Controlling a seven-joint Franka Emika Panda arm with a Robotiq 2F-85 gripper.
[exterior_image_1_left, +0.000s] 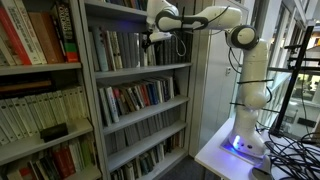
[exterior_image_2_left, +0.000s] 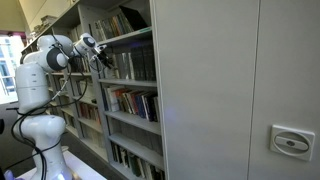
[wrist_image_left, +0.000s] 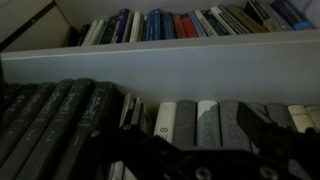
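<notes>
High in front of the bookshelf, my gripper (exterior_image_1_left: 150, 41) hangs at the end of the stretched-out arm, level with an upper row of books. In the wrist view the open gripper spans the lower part of the picture, its dark fingers (wrist_image_left: 253, 124) set wide apart. Past the gap between them stands a row of upright books, among them a cream book (wrist_image_left: 165, 121) and a pale grey book (wrist_image_left: 208, 124). Nothing is held. How far the fingertips are from the spines I cannot tell.
Thick dark volumes (wrist_image_left: 72, 122) fill the left of that row. A shelf board (wrist_image_left: 190, 58) runs above it, with coloured books (wrist_image_left: 180, 25) on top. The white table (exterior_image_1_left: 222, 158) under the arm's base looks mostly bare; cables (exterior_image_1_left: 292, 155) lie at the right.
</notes>
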